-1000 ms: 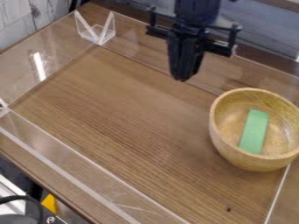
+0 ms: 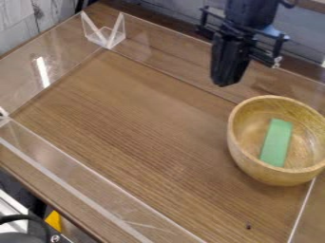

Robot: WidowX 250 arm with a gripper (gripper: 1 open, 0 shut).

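My dark gripper [image 2: 226, 74] hangs in the upper right of the camera view, above the wooden surface and up and left of a round tan bowl [image 2: 242, 136]. It looks shut, with nothing visible between its fingers. Inside the bowl lies a green rectangular block [image 2: 275, 143].
The wooden surface [image 2: 127, 142] is clear across its middle and left. A clear V-shaped piece [image 2: 105, 31] stands at the upper left. Raised edges run along the back and left, and dark cables with a yellow item show at the bottom left.
The gripper and arm have moved slightly to the right over the last second. The bowl and green block look unmoved.
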